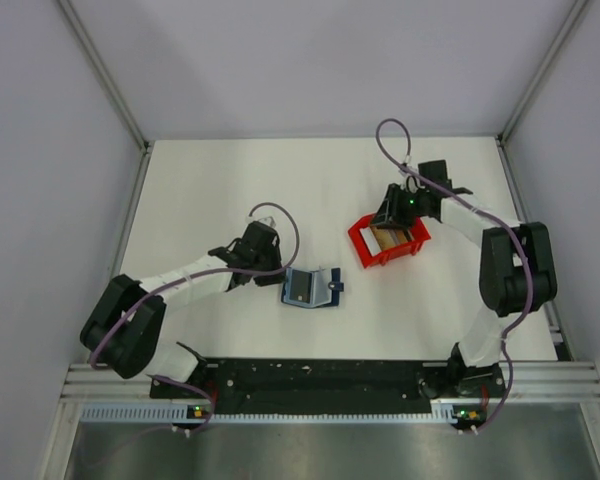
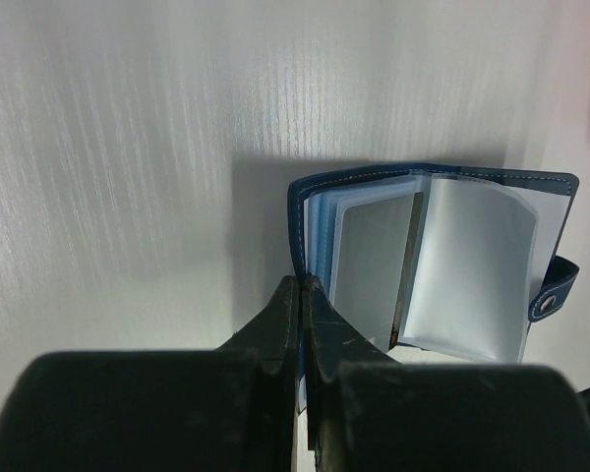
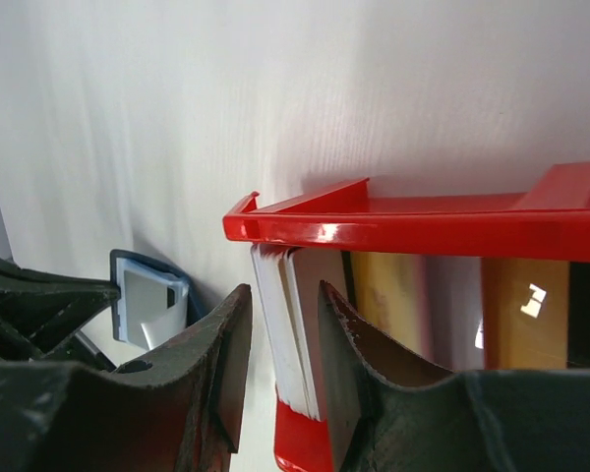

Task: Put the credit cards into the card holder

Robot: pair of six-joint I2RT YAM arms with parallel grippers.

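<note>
An open blue card holder [image 1: 313, 289] with clear sleeves lies at the centre of the table; my left gripper is shut at its left edge. A red box [image 1: 373, 255] of cards sits to the upper right, with a white card [image 3: 275, 324] at its left end. My right gripper hangs over that end, part open, its fingertips beside the white card; whether they touch it cannot be told.
Bare table [image 1: 200, 180] fills the back left and the area below the red box. The left arm stands close beside the holder.
</note>
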